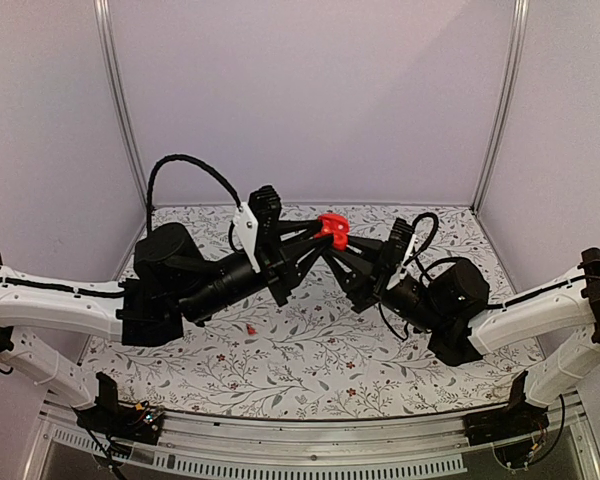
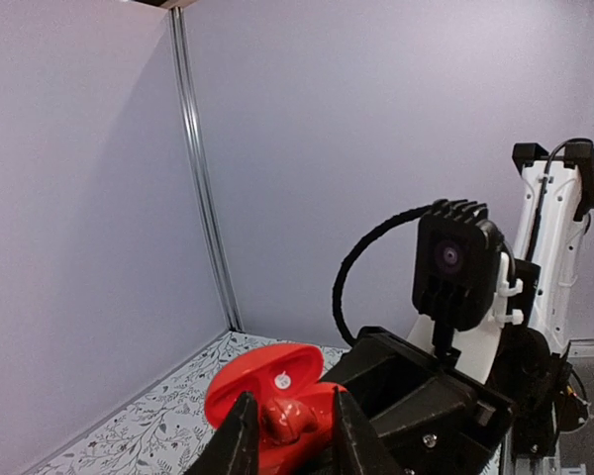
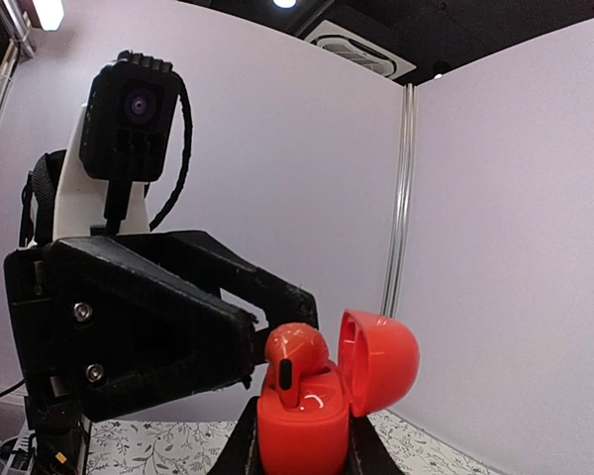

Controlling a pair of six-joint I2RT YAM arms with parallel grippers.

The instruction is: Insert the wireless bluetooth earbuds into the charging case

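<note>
Both arms meet above the middle of the table. My right gripper is shut on the red charging case (image 3: 303, 426), whose lid (image 3: 381, 361) stands open. A red earbud (image 3: 297, 346) sits upright at the top of the case body, in or on it; how deep it is seated I cannot tell. My left gripper is part open at the case, its fingertips either side of the earbud (image 2: 285, 421) in the left wrist view; whether they touch it is unclear.
The patterned table (image 1: 310, 370) is clear apart from a small red item (image 1: 251, 330) at the left middle. Pale walls enclose the sides and back.
</note>
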